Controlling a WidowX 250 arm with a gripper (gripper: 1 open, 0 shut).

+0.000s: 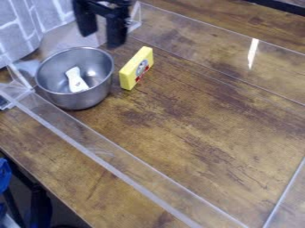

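Note:
My black gripper [102,25] is a blurred dark shape at the top left, above and behind the steel bowl, with its fingers apart. The steel bowl [96,93] holds a small white object [75,78]. A yellow box [136,69] with a printed side lies just to the right of the bowl, apart from the gripper.
The wooden table [202,134] is clear to the right and in front, bordered by transparent plastic edges. A crumpled grey cloth or sheet lies at the top left. A blue object [4,176] is at the left edge.

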